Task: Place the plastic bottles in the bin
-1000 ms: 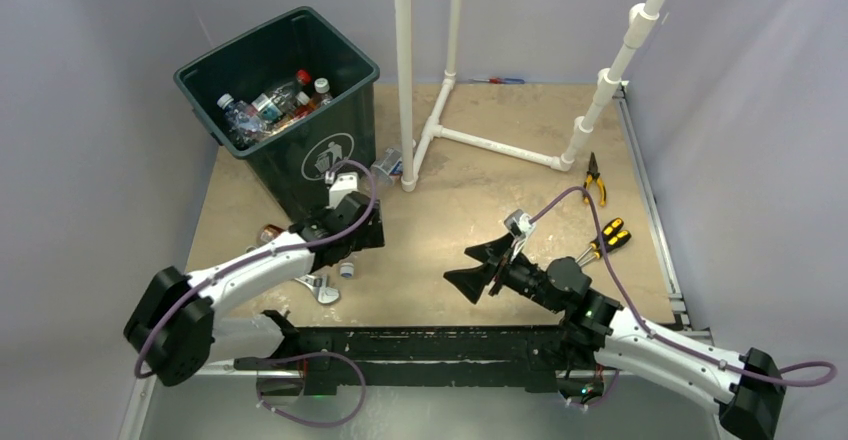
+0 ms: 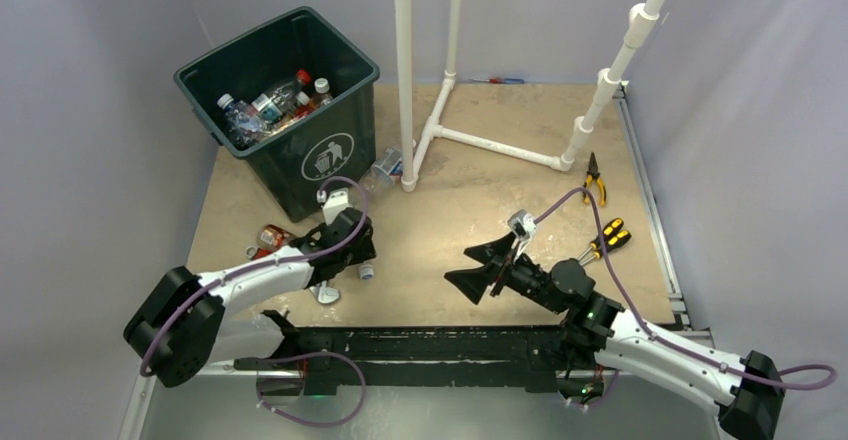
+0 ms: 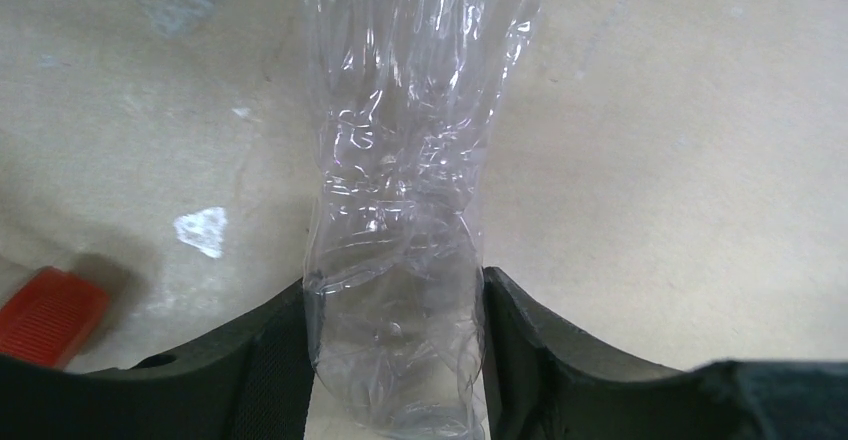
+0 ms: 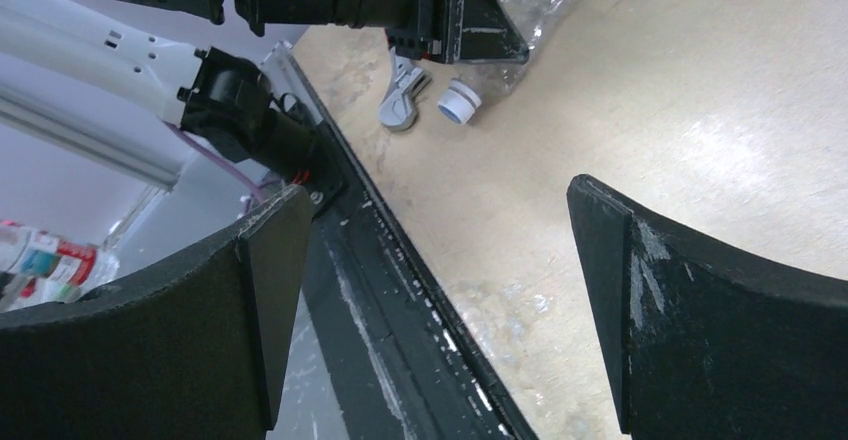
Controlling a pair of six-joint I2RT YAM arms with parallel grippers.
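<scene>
A crumpled clear plastic bottle is clamped in my left gripper; in the right wrist view it is low over the table, its white cap (image 4: pixel 459 102) showing beyond the fingers. The green bin (image 2: pixel 300 175) at the back left holds several bottles. Another clear bottle (image 2: pixel 382 172) lies beside the bin by the pipes, and a bottle (image 2: pixel 273 238) with a red and white label lies left of my left gripper. My right gripper (image 2: pixel 460 265) stands open and empty over the middle right of the table.
An adjustable wrench (image 2: pixel 326 293) lies below my left gripper. Pliers (image 2: pixel 595 185) and screwdrivers (image 2: pixel 610 235) lie at the right. A white pipe frame (image 2: pixel 500 146) stands at the back. The table's centre is clear.
My left gripper has moved slightly toward the front left, and the bottle cap beneath it has shifted right and slightly down in the top view. The right arm is nearly still.
</scene>
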